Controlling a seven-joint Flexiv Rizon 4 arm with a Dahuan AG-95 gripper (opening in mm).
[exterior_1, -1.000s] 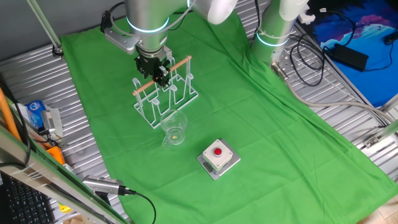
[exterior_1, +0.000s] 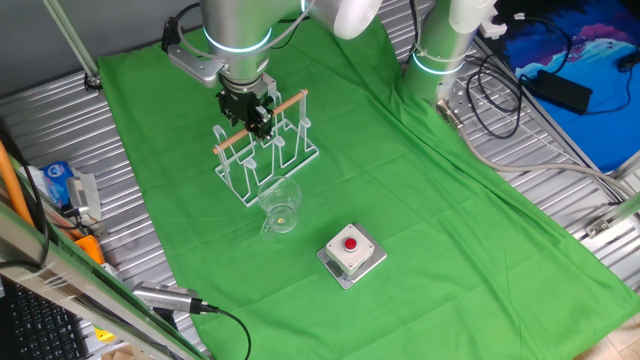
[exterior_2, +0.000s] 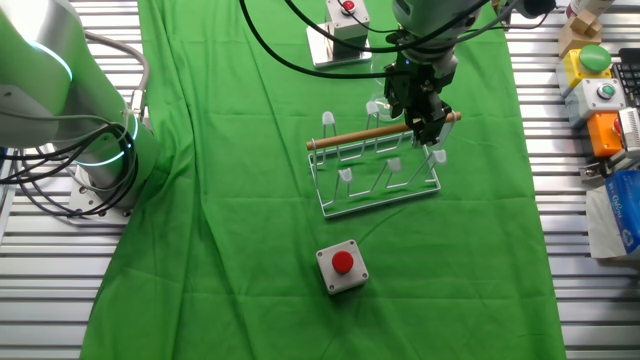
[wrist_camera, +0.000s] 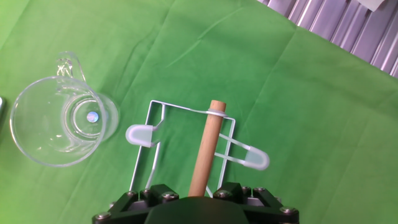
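My gripper (exterior_1: 262, 128) points down over the white wire rack, close to the wooden bar (exterior_1: 290, 104) along its top. In the wrist view, the bar (wrist_camera: 208, 140) runs beneath the gripper. The fingertips cannot be made out, so whether it is open or shut and whether it touches the bar are unclear. Coated hooks (wrist_camera: 256, 158) stick out on both sides of the rack. A clear glass mug (exterior_1: 281, 208) stands on the green cloth beside the rack. The wrist view shows the mug (wrist_camera: 59, 121) empty-looking, apart from a small bluish spot at its base.
A red push button on a grey box (exterior_1: 350, 246) sits near the mug. Another red button (exterior_2: 342, 262) stands across the rack. Cables (exterior_2: 330, 72) hang around the arm. Much of the green cloth (exterior_1: 450, 270) is bare.
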